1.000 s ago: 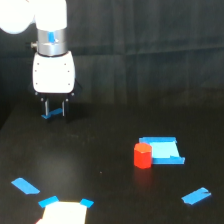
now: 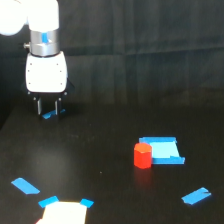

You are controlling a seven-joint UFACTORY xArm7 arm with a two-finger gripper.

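My gripper hangs at the far left, near the back of the dark table. Its two fingers point down and stand apart, with no object visible between them. A red block sits right of the middle, well away from the gripper. It overlaps the left front part of a pale square edged with blue tape; whether the block rests on the square or just in front of it, I cannot tell.
Blue tape strips lie at the left and right, and another strip lies by the gripper. A cream object is cut off by the bottom edge, with tape and a red bit beside it. The table's centre is clear.
The gripper has shifted slightly left in the view. The red block, the pale square and the tape strips have not moved.
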